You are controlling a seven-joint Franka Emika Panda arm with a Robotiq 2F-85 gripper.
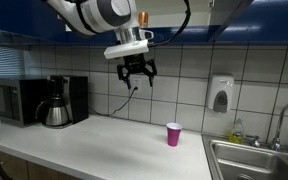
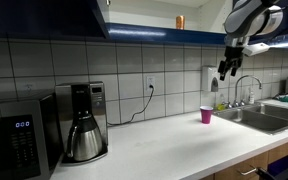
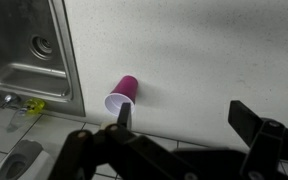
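Note:
A magenta cup [image 1: 173, 134] stands upright on the white counter, left of the sink; the same cup [image 2: 206, 115] shows in exterior view 2. From above, in the wrist view, the cup [image 3: 124, 93] has its pale open mouth visible and lies left of centre. High over the counter hangs my gripper [image 1: 138, 82], its fingers spread with nothing between them. It is well clear of the cup, up and to its left in exterior view 1. The wrist view puts dark fingers [image 3: 246, 122] at its lower part, set wide apart.
A sink [image 1: 246, 160] is at the right, with a faucet [image 1: 279, 125], a yellow bottle [image 1: 238, 130] and a wall dispenser [image 1: 220, 93] nearby. A coffee maker [image 2: 82, 125] and microwave [image 2: 14, 135] stand left. Blue cabinets [image 1: 254, 28] overhang. The middle counter is bare.

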